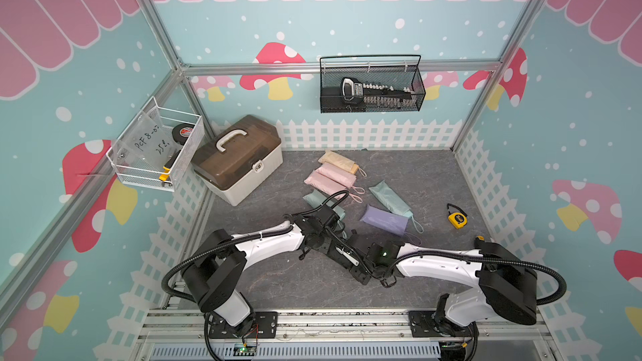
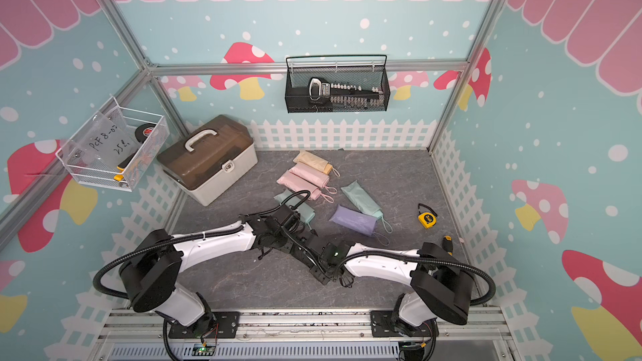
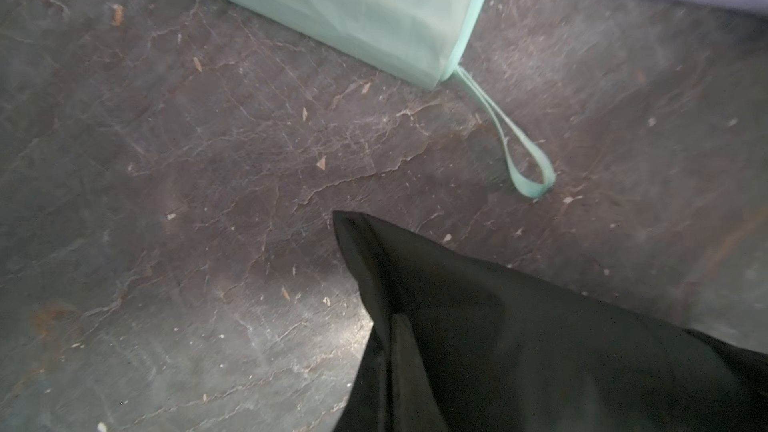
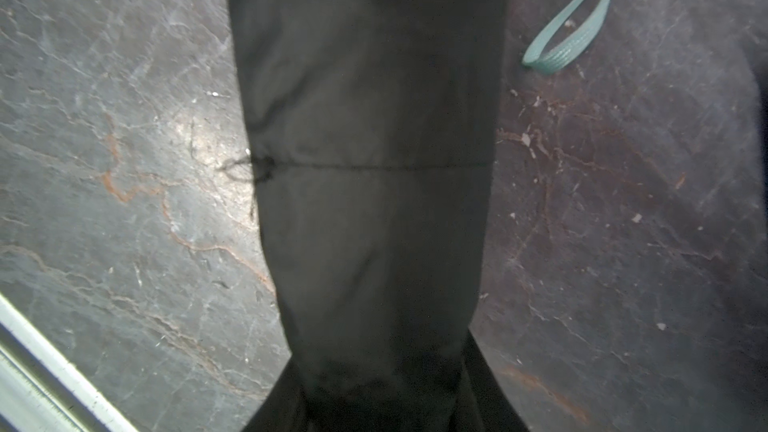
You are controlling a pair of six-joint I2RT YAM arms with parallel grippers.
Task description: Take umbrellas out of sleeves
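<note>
A black sleeved umbrella (image 1: 342, 258) is held slantwise near the front middle between my two arms. My right gripper is shut on its lower end, one finger along each side; the dark fabric with a thin cross seam runs up the right wrist view. At the other end, my left gripper is shut, with the edge of the black cloth running in between its fingertips. A loose corner of that cloth sticks out beyond the tips. A mint sleeve (image 3: 344, 8) with a loop lies just past it, partly covered by the left arm from above.
Behind lie a yellow sleeve (image 1: 339, 159), two pink sleeves (image 1: 327, 182), another mint sleeve (image 1: 390, 199) and a purple sleeve (image 1: 384, 221). A tape measure (image 1: 457, 219) sits at right, a toolbox (image 1: 239, 160) at back left. The table's front left is clear.
</note>
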